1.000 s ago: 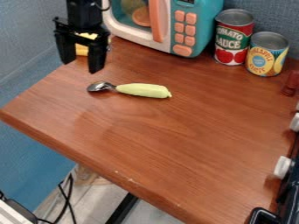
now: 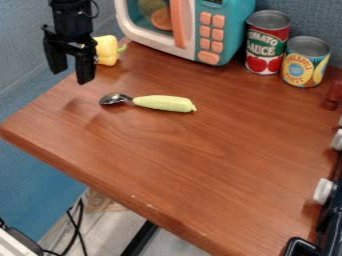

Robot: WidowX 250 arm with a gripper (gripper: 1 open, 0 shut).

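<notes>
My black gripper (image 2: pixel 70 62) is at the upper left edge of the table, its fingers pointing down, apart. Just right of it, partly behind it, is a pale yellow object (image 2: pixel 104 50). A spoon (image 2: pixel 115 99) with a pale yellow-green, corn-like piece (image 2: pixel 166 103) at its handle end lies on the wooden table (image 2: pixel 187 170), below and right of the gripper.
A toy microwave (image 2: pixel 187 25) stands at the back, with a tomato sauce can (image 2: pixel 265 50), a second can (image 2: pixel 303 66) and a small red bottle (image 2: pixel 333 98) to its right. A black appliance (image 2: pixel 321 220) lines the right edge. The front is clear.
My gripper has moved left, away from over the back of the table, uncovering more of the yellow object. The spoon and corn-like piece stay in place.
</notes>
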